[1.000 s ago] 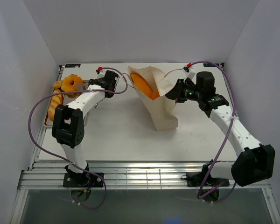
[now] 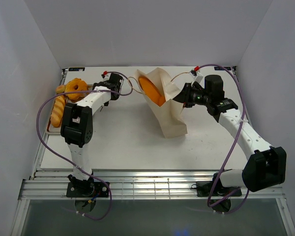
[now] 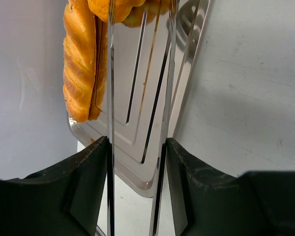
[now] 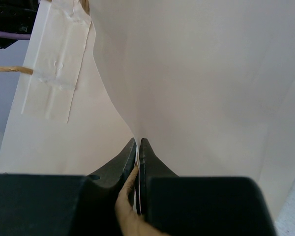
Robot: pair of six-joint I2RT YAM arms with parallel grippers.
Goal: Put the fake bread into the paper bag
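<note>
The cream paper bag [image 2: 169, 118] stands mid-table, mouth open, with an orange bread piece [image 2: 152, 90] inside. My right gripper [image 2: 184, 96] is shut on its rim; in the right wrist view the paper [image 4: 201, 88] runs between the fingertips. My left gripper [image 2: 101, 96] is open at the bread tray [image 3: 132, 177] on the left; in its wrist view the fingers frame the tray, with a long loaf [image 3: 78, 78] left of them and a round bread [image 3: 98, 7] at the top edge. The tray holds several breads, including a ring-shaped one [image 2: 76, 87].
White walls border the table at back and sides. The table [image 2: 123, 142] is clear in front of the bag and between it and the tray. Purple cables loop over both arms.
The left arm has shifted slightly over the tray compared with a second ago. The right arm and bag have moved very slightly.
</note>
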